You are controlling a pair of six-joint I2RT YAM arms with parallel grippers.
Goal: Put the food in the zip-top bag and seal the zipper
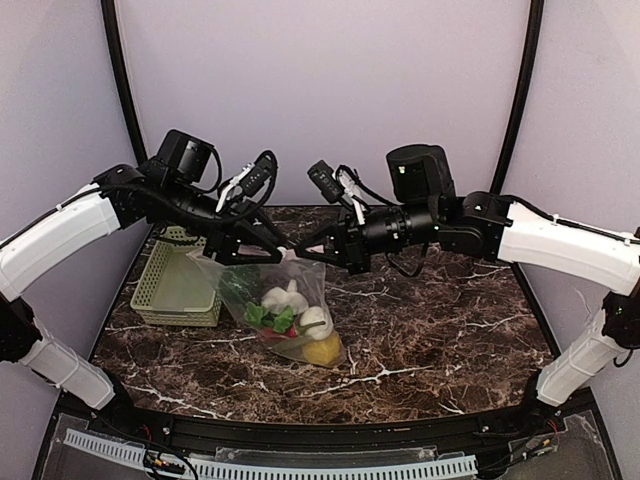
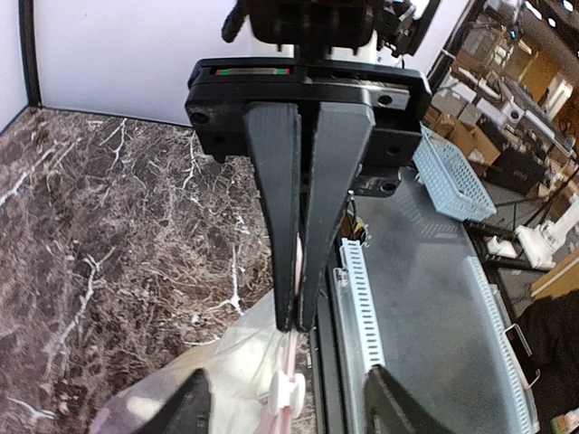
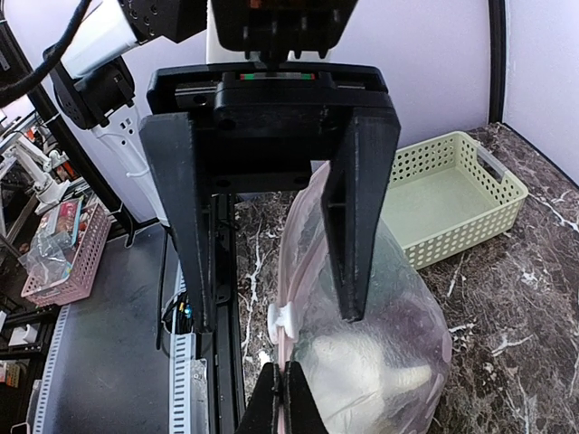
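Observation:
The clear zip bag [image 1: 265, 300] holds garlic [image 1: 285, 298], greens, something red and a yellow item [image 1: 321, 348]; its top edge is raised between both grippers. My right gripper is shut on the zipper strip, just beside the white slider; in the left wrist view its fingertips pinch the strip above the slider [image 2: 288, 391]. My left gripper [image 1: 282, 248] is at the bag's top corner; in the right wrist view its fingers stand apart on either side of the strip, near the slider, not closed on it.
A green plastic basket [image 1: 143, 290] stands empty at the left behind the bag. The marble counter [image 1: 440, 350] is clear at the right and in front.

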